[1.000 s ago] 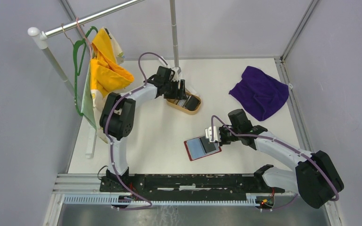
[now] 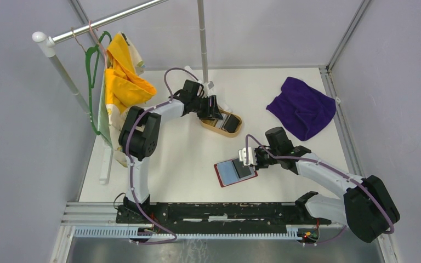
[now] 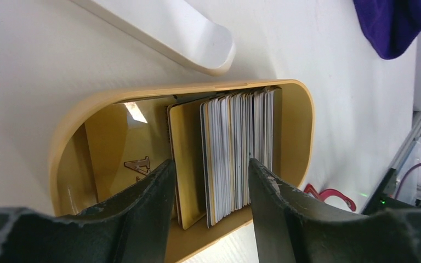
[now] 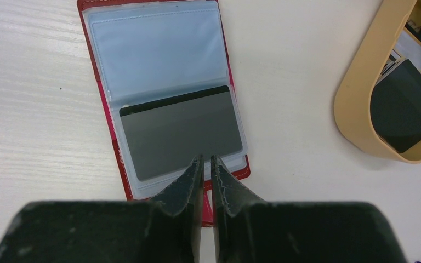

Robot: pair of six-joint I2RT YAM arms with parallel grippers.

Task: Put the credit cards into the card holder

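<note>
A tan box (image 3: pixel 301 126) holds a tightly packed row of cards (image 3: pixel 230 153), with gold-coloured card faces at its left. My left gripper is open over the box, its fingers either side of the front cards. The red-edged card holder (image 4: pixel 156 46) lies open on the table, with blue pockets and a dark card or insert (image 4: pixel 181 131) in the lower one. My right gripper is over the holder's edge, its fingers slightly apart with nothing visible between them.
A purple cloth (image 2: pixel 301 107) lies at the back right. Clothes on hangers (image 2: pixel 123 76) hang from a rail at the left. A white bar (image 3: pixel 170 33) lies behind the box. The table's front left is clear.
The tan box has shifted toward the right and slightly toward the front, along with my left gripper. The right arm and card holder look unchanged.
</note>
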